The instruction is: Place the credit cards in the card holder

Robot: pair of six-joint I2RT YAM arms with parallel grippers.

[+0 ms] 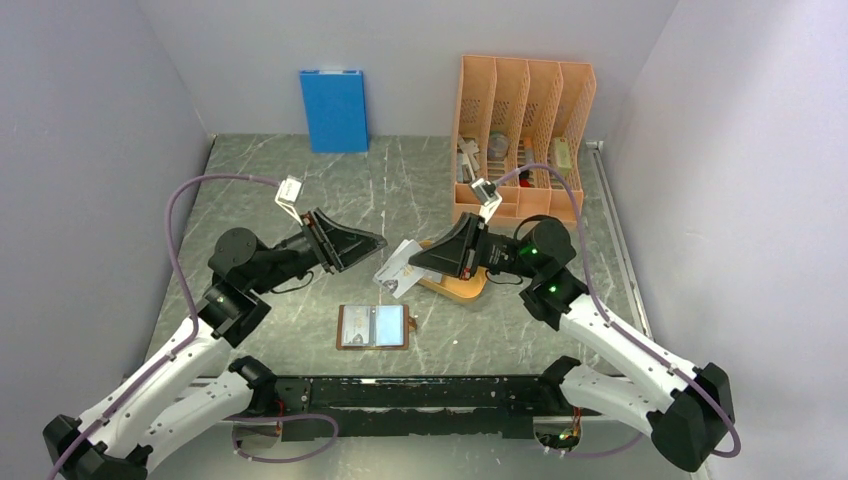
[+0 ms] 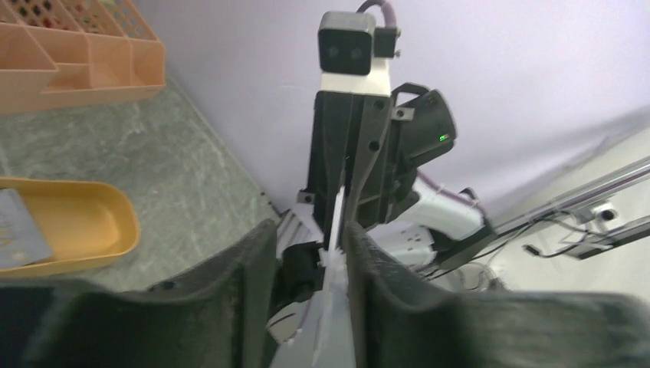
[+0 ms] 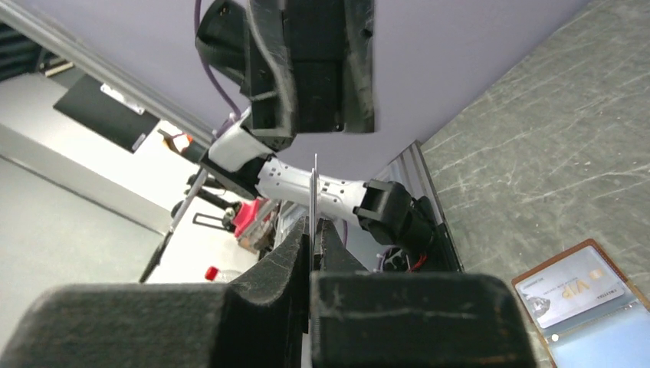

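Observation:
A pale card (image 1: 399, 267) hangs from my right gripper (image 1: 414, 261), which is shut on it; in the right wrist view it shows edge-on as a thin line. My left gripper (image 1: 382, 243) is left of the card, apart from it, its fingertips parted with nothing visible held. The open brown card holder (image 1: 355, 325) lies on the table, a VIP card (image 3: 569, 287) in one side. The orange tray (image 2: 84, 218), partly hidden in the top view, has a card (image 2: 23, 230) in it.
A peach divided organizer (image 1: 515, 205) with small items stands at back right. A blue panel (image 1: 334, 110) leans on the back wall. The table (image 1: 250, 155) has free room at back left and front.

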